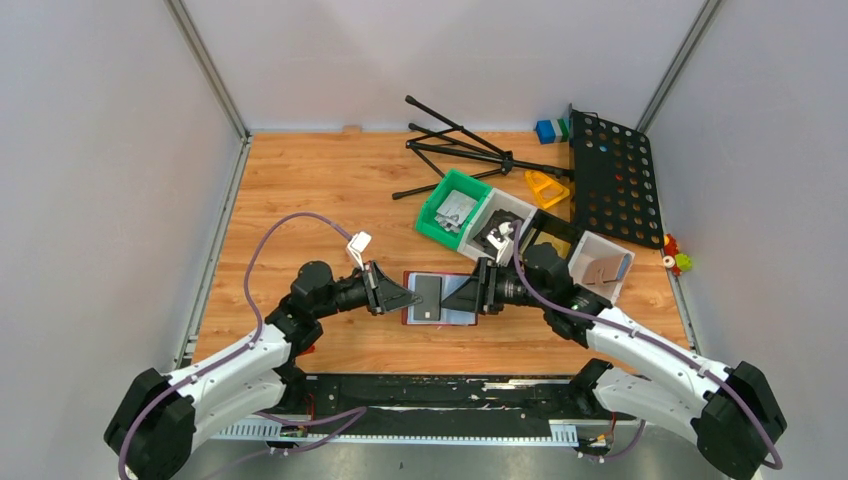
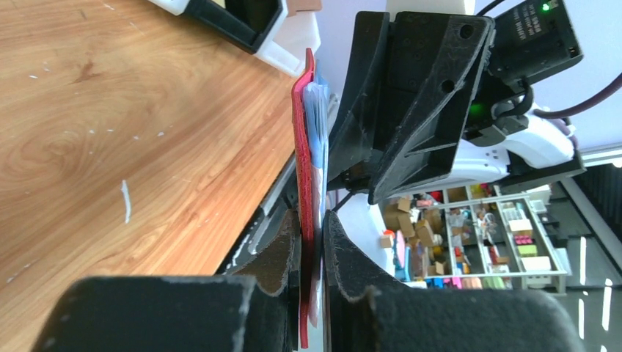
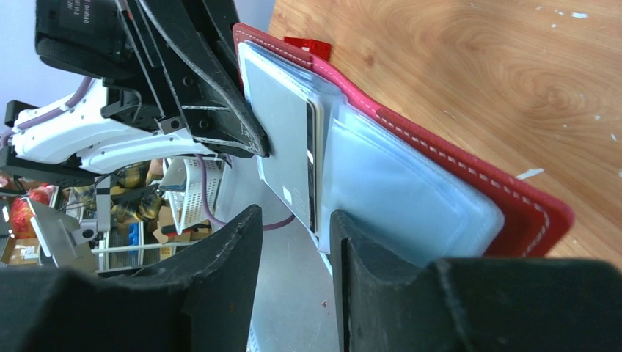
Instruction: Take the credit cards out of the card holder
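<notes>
An open red card holder (image 3: 513, 213) with clear blue-tinted sleeves (image 3: 403, 183) and a grey card (image 1: 427, 298) is held flat between my grippers. My left gripper is shut on one end of it, seen edge-on in the left wrist view. My right gripper is at the other end, its fingers parted, with the edge of the grey card and sleeves just beyond its fingertips in the right wrist view.
A green bin (image 1: 428, 224), grey bins and a black perforated panel (image 1: 612, 175) stand behind and right. A black tripod lies at the back. The wood table is clear at the left.
</notes>
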